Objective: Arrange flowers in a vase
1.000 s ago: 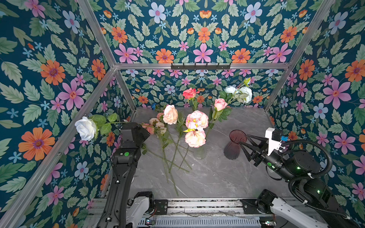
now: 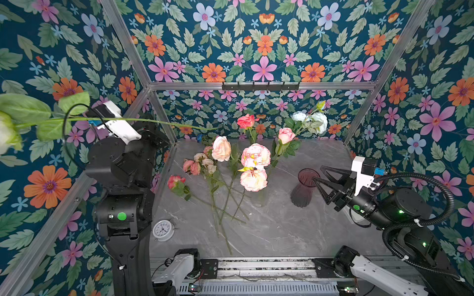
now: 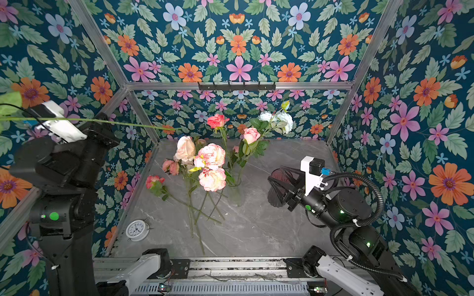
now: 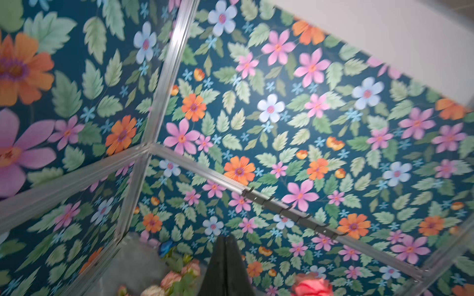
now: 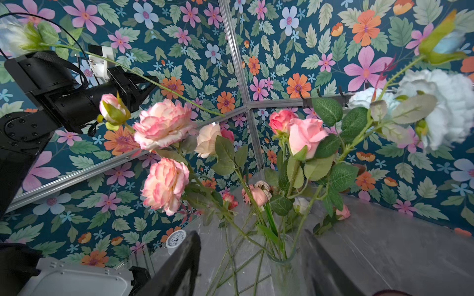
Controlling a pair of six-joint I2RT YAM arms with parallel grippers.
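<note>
A long green stem [image 5: 187,98] with a white rose [image 5: 22,37] at one end is gripped by my left gripper, raised high at the left. In the left wrist view its fingers [image 4: 217,268] meet; the stem does not show there. A clear glass vase [image 5: 286,271] stands mid-table holding pink roses [image 5: 307,135] and pale blue flowers [image 5: 432,103]. To its right is an empty-looking purple vase [image 2: 301,191]. My right gripper [image 2: 317,182] is open beside that vase's rim, apart fingers [image 5: 182,266] with nothing clearly between them.
Loose flowers, including a peach rose [image 2: 221,149] and a red bloom [image 2: 176,182], lie left of the clear vase, stems toward the front. A white dial [image 2: 163,230] sits at the front left. Front-right table is clear.
My left arm has swung up and left, carrying the white rose higher until its bloom is partly out of the top left view. The right gripper has shifted only slightly.
</note>
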